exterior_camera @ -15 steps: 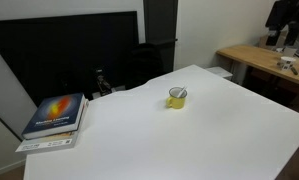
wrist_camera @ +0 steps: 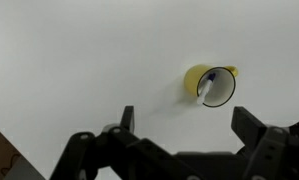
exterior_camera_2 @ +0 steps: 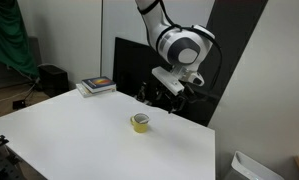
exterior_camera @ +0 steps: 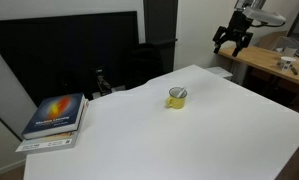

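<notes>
A yellow mug [exterior_camera: 175, 102] with a pale inside stands upright near the middle of the white table, and a slim white stick [exterior_camera: 183, 92] leans in it. From above, the wrist view shows the mug [wrist_camera: 193, 79] right of centre, its handle at the upper right; the stick [wrist_camera: 203, 90] has a dark blue part. My gripper [exterior_camera: 227, 49] hangs above and behind the mug, well clear of it. Its fingers are spread wide, with nothing held between the black fingers. In exterior view 2 the gripper [exterior_camera_2: 158, 101] is also apart from the mug [exterior_camera_2: 140, 126].
Stacked books [exterior_camera: 53, 116] lie on the table's left end. A black screen [exterior_camera: 69, 55] stands behind the table. Most of the white tabletop [exterior_camera: 179, 145] is bare. Beyond it, a wooden desk [exterior_camera: 261, 58] holds small items.
In exterior view 1 my gripper has come in from the upper right edge, moving left and slightly down. Mug and books have stayed in place.
</notes>
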